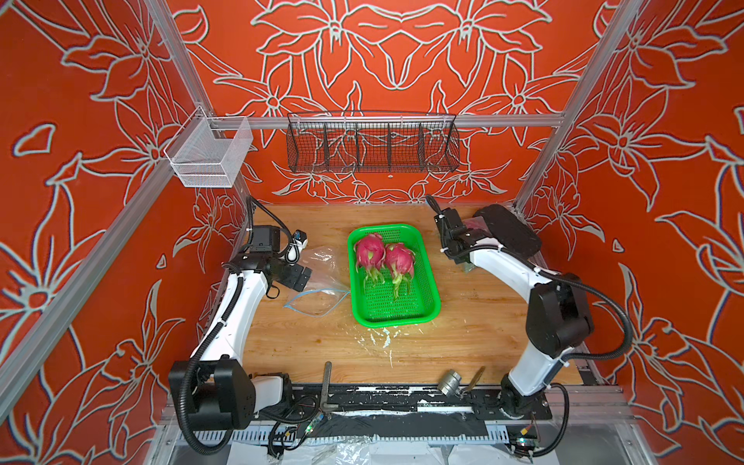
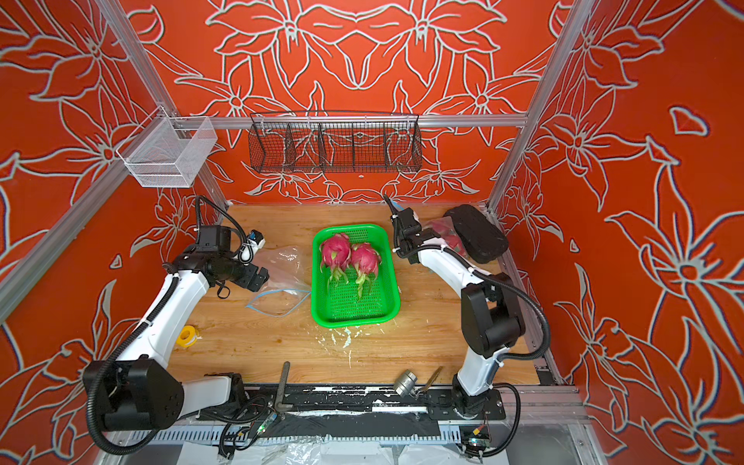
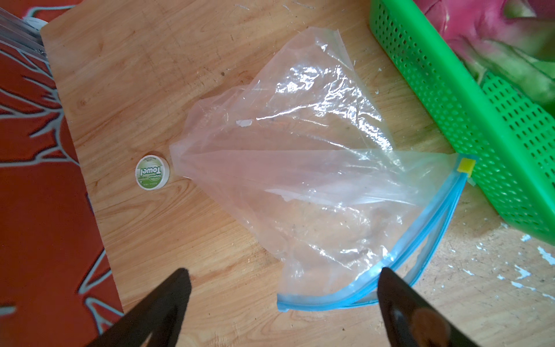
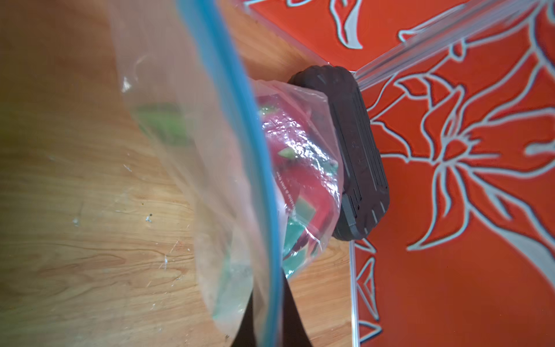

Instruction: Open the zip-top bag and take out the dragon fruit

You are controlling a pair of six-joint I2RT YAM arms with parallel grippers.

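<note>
Two pink dragon fruits, one on the left (image 1: 369, 252) and one on the right (image 1: 400, 260), lie side by side in the green basket (image 1: 395, 320). A zip top bag with a blue zip edge (image 4: 263, 144) and pink and green contents stands at the right. My right gripper is shut on that zip edge, whose strip runs down between its fingers. At the left a clear bag with a blue zip (image 3: 312, 202) lies flat and looks empty, its mouth parted. Above it my left gripper is open, nothing between its fingers.
A black oblong case (image 4: 352, 156) lies to the right of the right bag. A small round towel tin (image 3: 152, 172) sits left of the flat bag. Wire baskets hang at the back (image 1: 372, 143) and left (image 1: 209, 159). The front table is mostly clear.
</note>
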